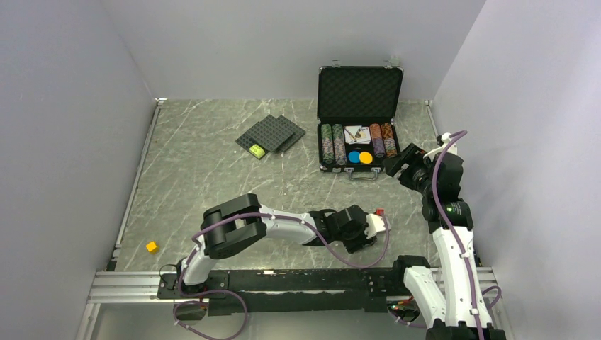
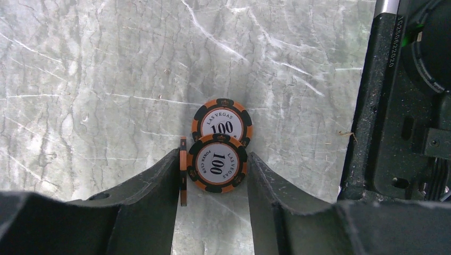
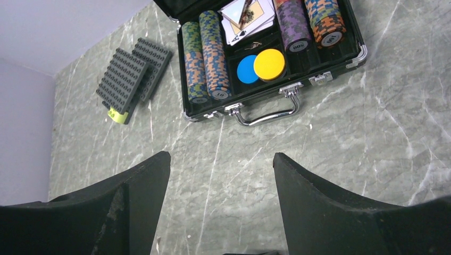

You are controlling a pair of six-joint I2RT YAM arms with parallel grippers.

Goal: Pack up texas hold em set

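Observation:
Black-and-orange 100 poker chips [image 2: 217,164] lie on the marble floor in the left wrist view, two flat and overlapping, one standing on edge [image 2: 183,171]. My left gripper has its fingertips either side of them; whether it grips them cannot be told. The open chip case [image 1: 360,92] at the back holds chip rows [image 3: 215,58], playing cards [image 3: 250,16], and blue [image 3: 245,71] and yellow [image 3: 268,64] discs. My right gripper stands open at the case's front right, nothing between its fingers.
Two dark bumpy pads [image 1: 269,133] with a lime block [image 1: 256,151] lie left of the case. A yellow cube [image 1: 152,246] is at front left. The middle floor is clear; walls bound the sides and back.

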